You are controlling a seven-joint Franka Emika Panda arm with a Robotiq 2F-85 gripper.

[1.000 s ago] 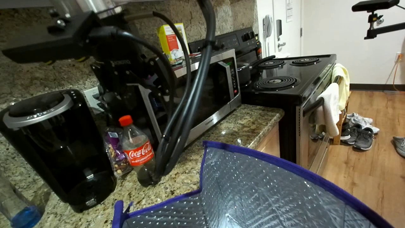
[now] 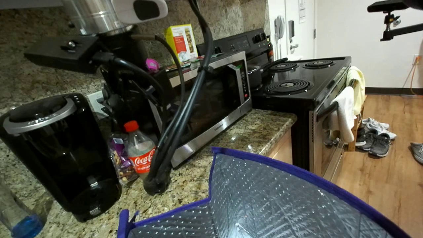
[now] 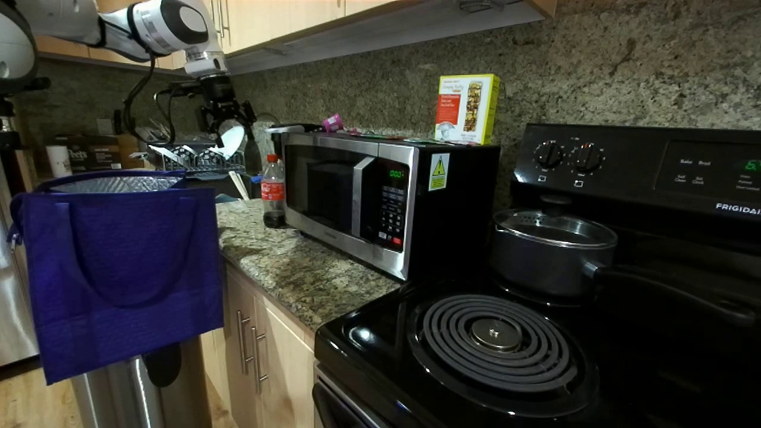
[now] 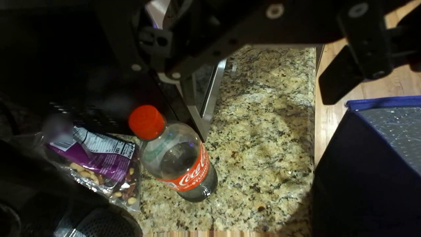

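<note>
A Coca-Cola bottle [image 4: 183, 158] with a red cap stands upright on the granite counter, dark liquid at its bottom. My gripper is open and empty; its dark fingers [image 4: 341, 77] spread wide in the wrist view. In exterior view 2 the gripper [image 3: 232, 121] hangs higher than the bottle [image 3: 272, 192], apart from it. Cables cover part of the bottle [image 2: 141, 156] in exterior view 1. A purple insulated bag [image 3: 128, 257] with a silver lining stands open beside the counter. Behind the bottle lies a clear and purple bag of nuts [image 4: 98, 158].
The microwave [image 3: 349, 192] crowds one side of the bottle, and a black coffee maker [image 2: 59, 154] the other. A yellow box [image 3: 467, 107] stands on the microwave. Bare counter [image 4: 260, 158] lies between bottle and bag. The stove [image 3: 499, 342] is farther along.
My arm's wrist and its cables have shifted in exterior view 1, the cables to the left. A pink item on the microwave now shows. Bottle and purple bag have stayed put.
</note>
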